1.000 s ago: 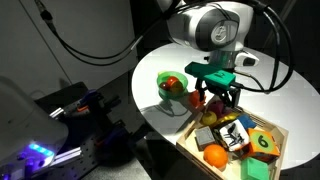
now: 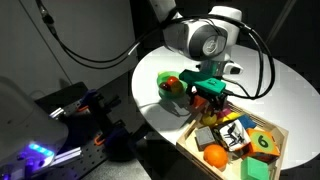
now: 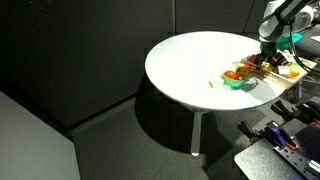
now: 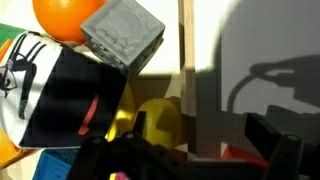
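Over the left edge of the wooden box, my gripper (image 2: 207,103) points downward with its fingers apart. In the wrist view, the dark fingertips of the gripper are widely separated, and no object is held between them. A yellow round item (image 4: 158,122) lies close to the left finger, inside the box. At the bottom, partly hidden by the right finger, is a red item (image 4: 238,155). The box wall (image 4: 187,80) runs between the two fingers' sides.
In the box are an orange ball (image 2: 215,155), a green block (image 2: 254,169), a grey cube (image 4: 125,35), and a black-and-white packet (image 4: 50,95). To the left, a green bowl (image 3: 234,83) holds red and orange items. The white table is clear left of the bowl.
The arm has come down a little toward the box's left edge. The box and its contents look unmoved.
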